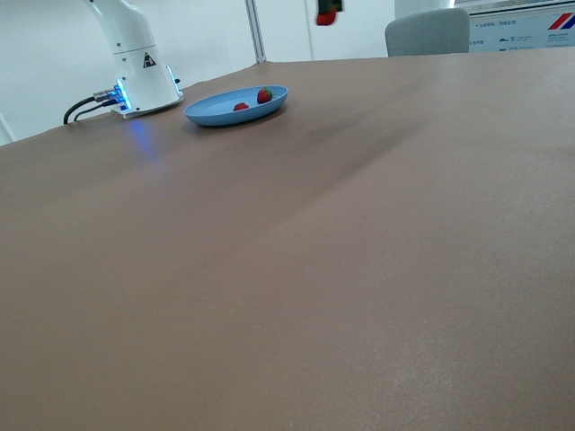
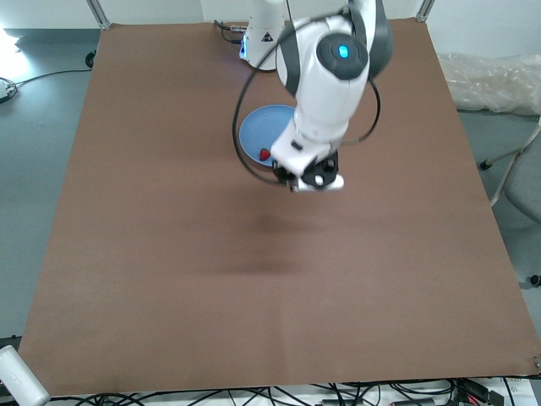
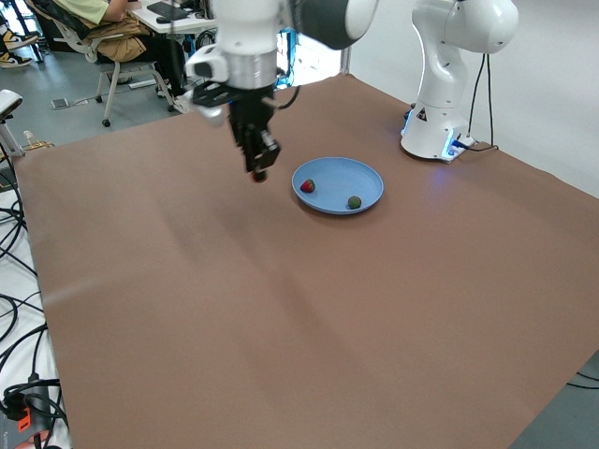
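Note:
A blue plate (image 1: 219, 109) (image 3: 338, 176) (image 2: 258, 126) rests on the brown table, holding a strawberry (image 3: 308, 186) (image 1: 264, 95) (image 2: 265, 154) and a small green-looking fruit (image 3: 354, 202). My gripper (image 3: 258, 166) is above the table beside the plate, with something red at its tips, also seen as a red item (image 1: 327, 18) at the top edge of the top view. The gripper appears shut on this red item, likely a strawberry. In the left view the arm hides most of the gripper.
A white arm base (image 3: 432, 131) (image 1: 151, 88) with cables stands behind the plate. The brown table (image 2: 270, 296) is otherwise clear. Cable bundles lie along one edge; a grey chair (image 1: 427, 34) stands beyond another.

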